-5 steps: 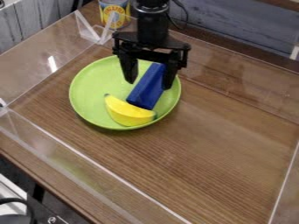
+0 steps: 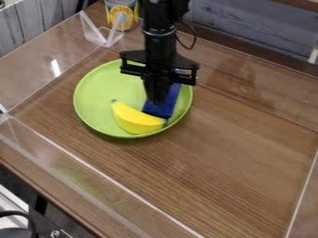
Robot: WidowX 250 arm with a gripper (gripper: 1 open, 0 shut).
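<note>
My black gripper is lowered over the green plate, above the upper part of a blue block. The block lies on the right of the plate, partly hidden behind the gripper. A yellow banana lies on the plate just left of and in front of the block. The gripper looks shut; whether it touches the block is unclear.
A can stands at the back left, beside clear plastic. The wooden surface is clear to the right and front. A grey wall runs along the back right.
The gripper has come down over the blue block and its fingers have drawn inward. The banana and plate look the same.
</note>
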